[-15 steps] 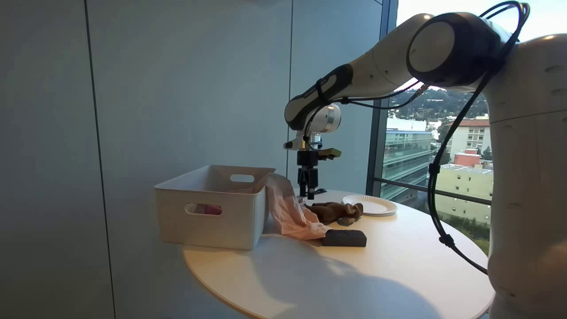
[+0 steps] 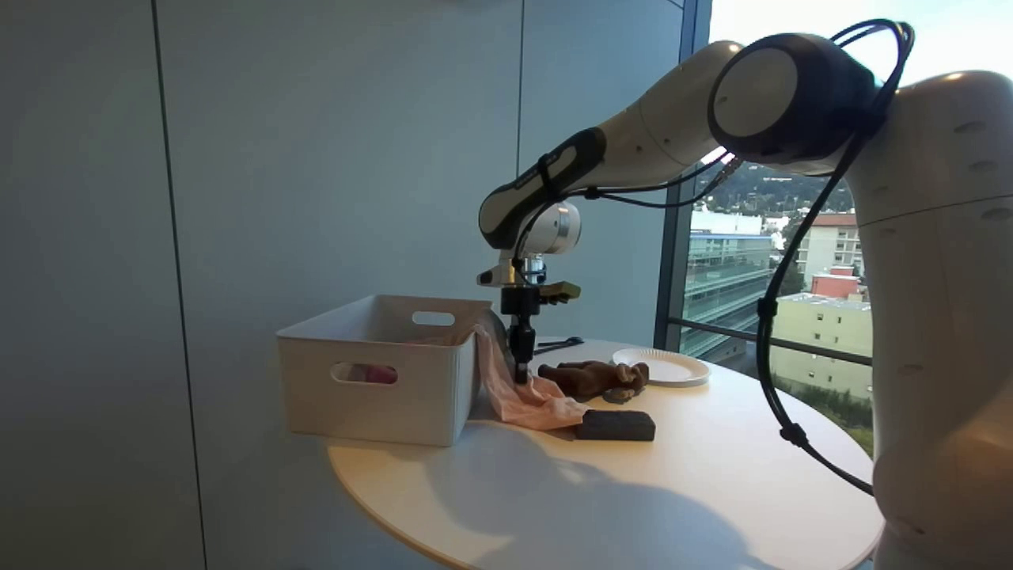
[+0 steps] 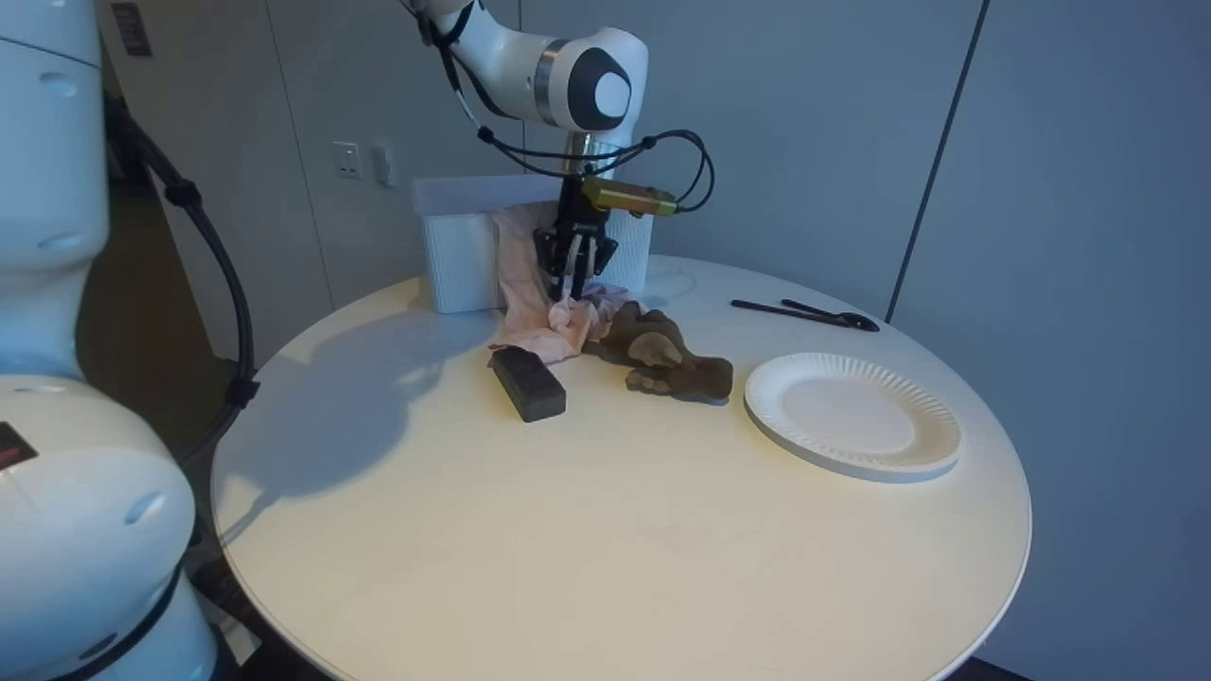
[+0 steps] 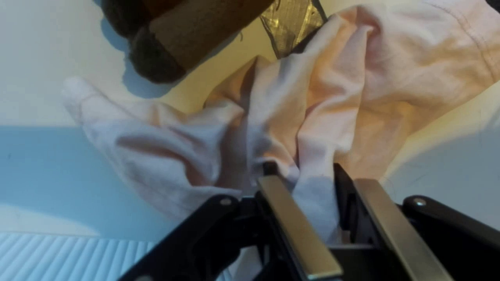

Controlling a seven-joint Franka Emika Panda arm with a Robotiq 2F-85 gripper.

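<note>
A pink cloth (image 2: 532,400) hangs over the right rim of a white bin (image 2: 380,399) and trails onto the round table. In the wrist view, a raised fold of the cloth (image 4: 323,136) runs between the two fingers of my gripper. The fingers stand part open, one on either side of that fold, and whether both press on it cannot be made out. From the second exterior view my gripper (image 3: 568,293) points straight down, its fingertips at the bunched cloth (image 3: 542,323) beside the bin (image 3: 463,267).
A dark block (image 3: 528,384) touches the cloth's near end. Next to the cloth lies a brown plush toy (image 3: 670,357). Farther right are a white paper plate (image 3: 851,414) and black utensils (image 3: 806,314). The table's front half is clear.
My gripper has moved down and toward the bin, from above the table near the plush toy into the cloth. The cloth now looks pushed in around the fingers.
</note>
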